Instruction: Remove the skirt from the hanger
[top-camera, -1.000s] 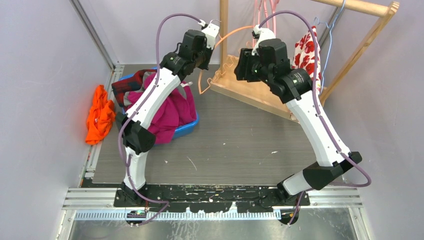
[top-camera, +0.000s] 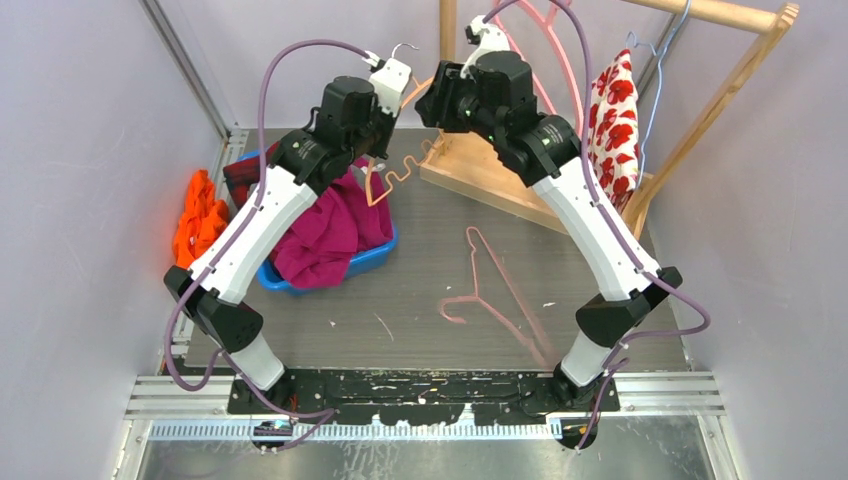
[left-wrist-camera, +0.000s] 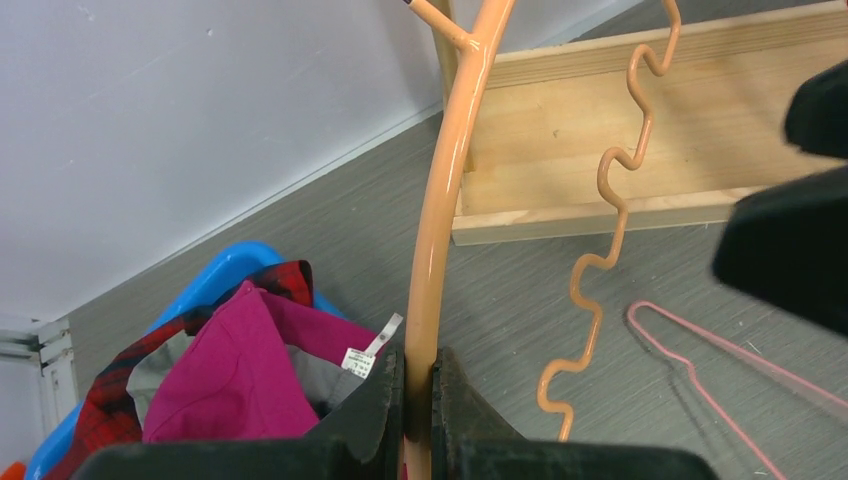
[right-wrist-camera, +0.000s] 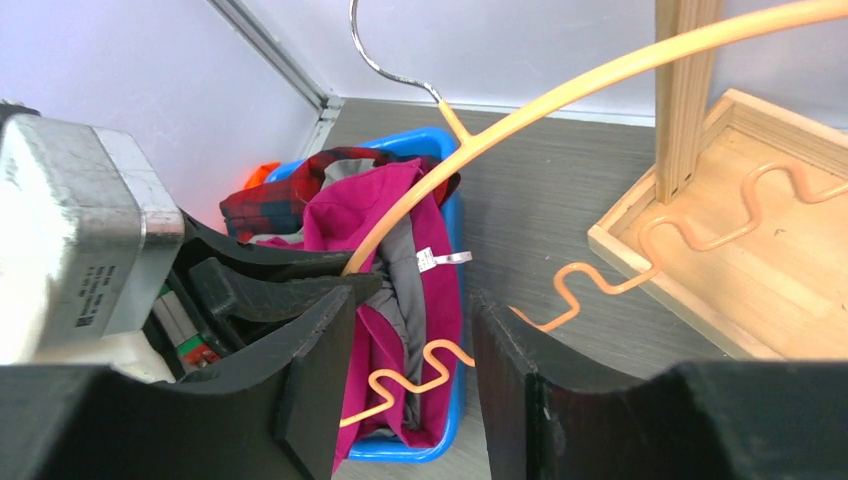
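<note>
My left gripper is shut on the side of an orange hanger (left-wrist-camera: 437, 210), which has a metal hook and a wavy lower bar. No cloth shows on that hanger. A magenta garment (top-camera: 335, 225) with grey lining and a white tag lies in the blue basket (top-camera: 375, 258), below the left gripper; whether it is the skirt I cannot tell. My right gripper is open beside the left one, its fingers (right-wrist-camera: 325, 370) apart. Behind that gap, part of the wavy bar and the basket show, with nothing held.
A wooden rack (top-camera: 500, 185) stands at the back right, carrying pink hangers (top-camera: 550, 50) and a red-and-white floral garment (top-camera: 613, 120). A partly blurred pink hanger (top-camera: 478, 290) is over the middle of the grey floor. Orange cloth (top-camera: 198, 228) lies left of the basket.
Both arms have moved leftward, the left one carrying the orange hanger. A pink hanger now appears over the bare floor, and those on the rack have shifted.
</note>
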